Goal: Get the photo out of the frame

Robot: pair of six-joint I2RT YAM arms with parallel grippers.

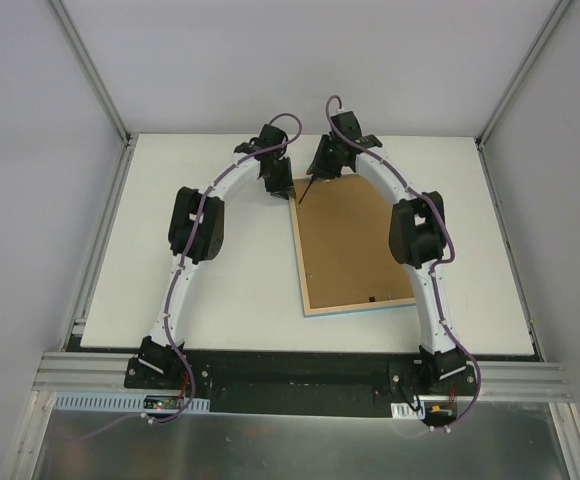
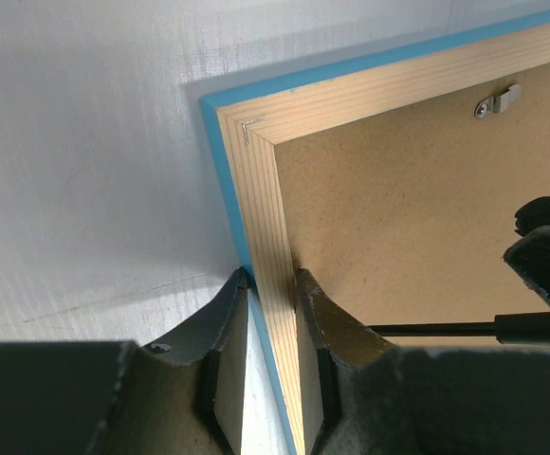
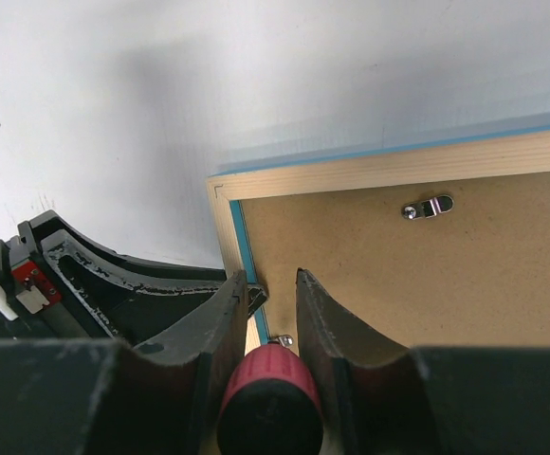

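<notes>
The picture frame lies face down, its wooden back rim (image 1: 301, 262) edged in blue around a brown backing board (image 1: 355, 245). In the left wrist view, my left gripper is shut on the frame's left rim near a corner. My right gripper (image 1: 320, 172) is above the board by the top rim, shut on a tool like a screwdriver, with a red and black handle (image 3: 273, 374). Its thin dark shaft (image 2: 427, 330) slants toward the left rim. A metal clip (image 3: 284, 339) shows beside that rim; whether the tip touches it is hidden. The photo is not visible.
Another metal clip (image 2: 499, 101) sits on the board along the top rim, and a dark clip (image 1: 372, 299) lies by the bottom rim. The white table (image 1: 240, 290) is clear left of the frame. Both grippers are close together at the frame's upper left corner.
</notes>
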